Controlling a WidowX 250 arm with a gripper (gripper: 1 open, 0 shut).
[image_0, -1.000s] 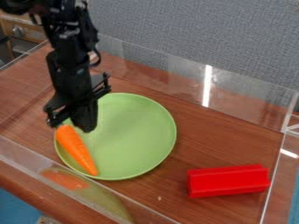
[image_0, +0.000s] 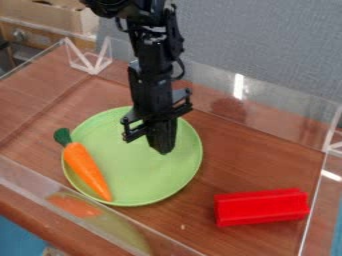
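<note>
A black gripper (image_0: 158, 125) hangs over the back part of a green plate (image_0: 150, 176), with nothing visible between its fingers. An orange toy carrot (image_0: 86, 168) with a green top lies on the left side of the plate, apart from the gripper, to its lower left.
A red block (image_0: 261, 207) lies on the wooden table (image_0: 241, 160) to the right of the plate. Clear low walls (image_0: 267, 110) border the table, with a grey wall behind. The table behind and left of the plate is clear.
The gripper has moved to the right, from over the carrot's top to over the middle-back of the plate. The carrot, plate and red block look unchanged.
</note>
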